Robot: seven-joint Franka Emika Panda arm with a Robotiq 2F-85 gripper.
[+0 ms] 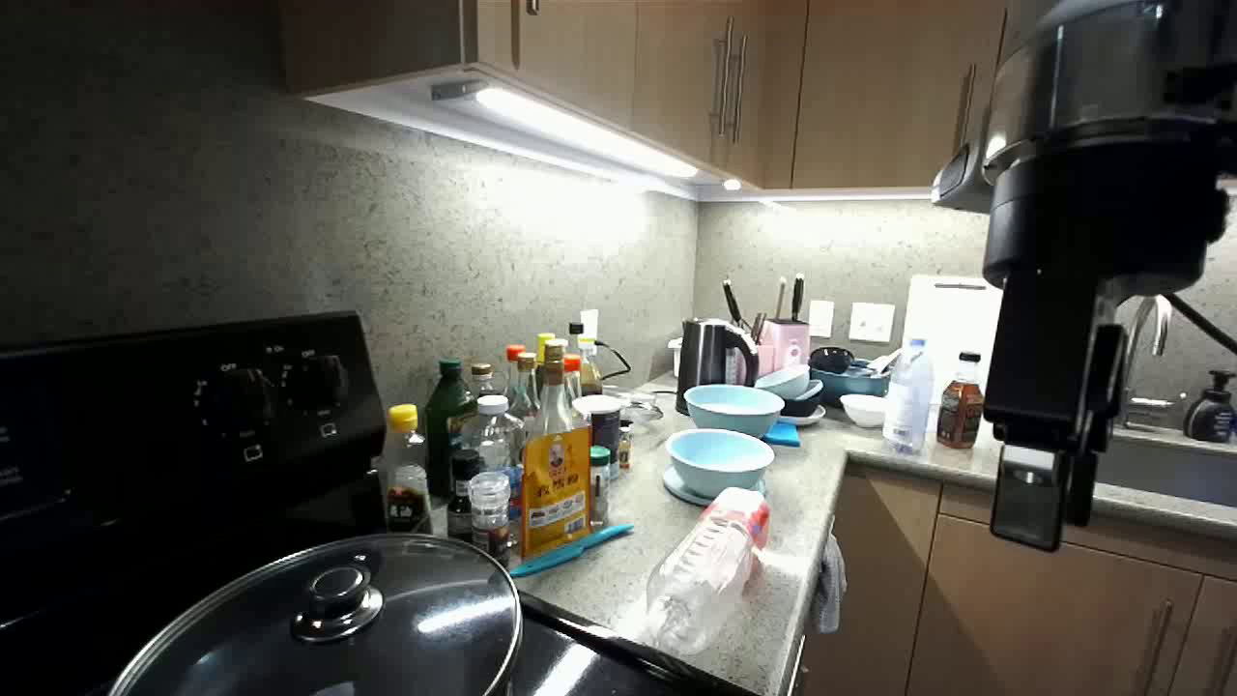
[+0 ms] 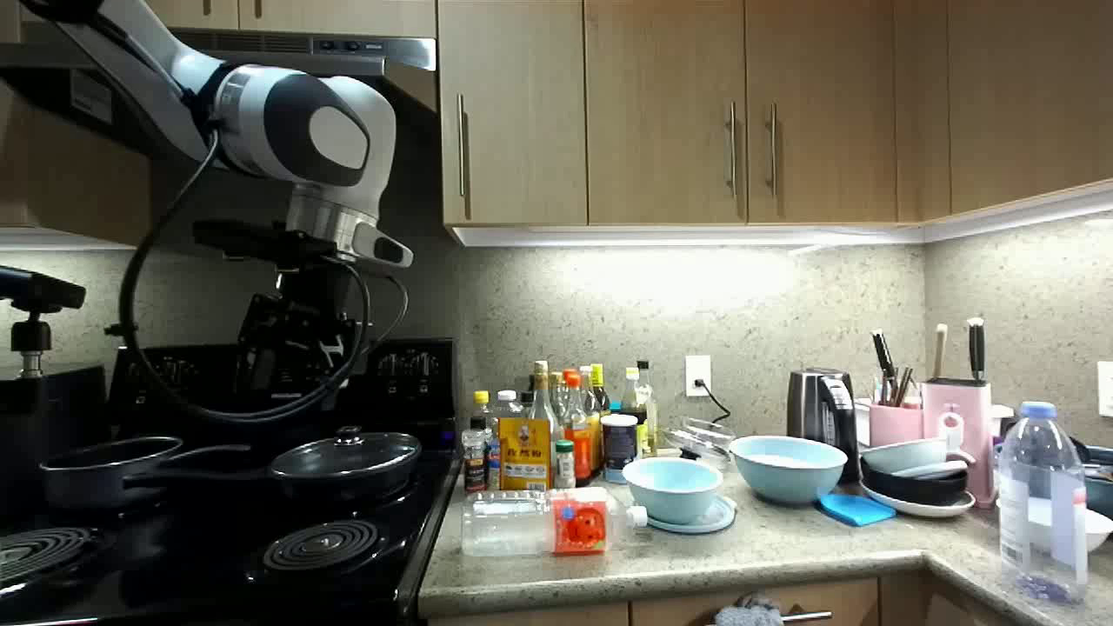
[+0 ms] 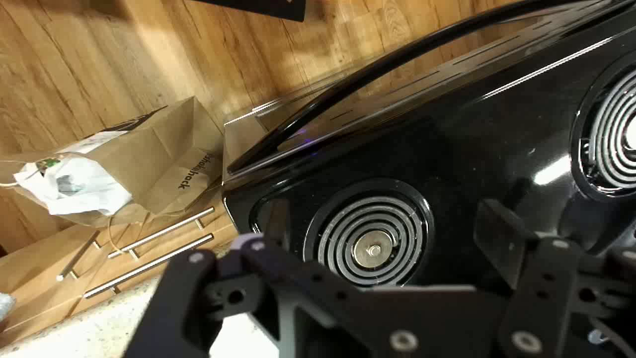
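My gripper stands open above the stove, its two fingers far apart with nothing between them. Below the gap, in the wrist view, lies a bare coil burner [image 3: 374, 244]. Exterior view 2 has the arm at the left, with the dark gripper hanging over the back of the stove, partly behind looped cables. A lidded pan [image 2: 346, 457] and an open pot [image 2: 109, 469] rest on the rear burners. On the counter, a clear plastic bottle [image 2: 508, 523] with a red label lies on its side, and a light blue bowl [image 2: 673, 490] sits on a plate beside it.
Several sauce bottles [image 2: 543, 417] crowd the wall beside the stove. A larger blue bowl [image 2: 788, 469], a kettle [image 2: 821, 417] and a pink knife block [image 2: 960, 428] stand farther right. A paper bag [image 3: 173, 161] is on the floor. Free space lies above the front burners.
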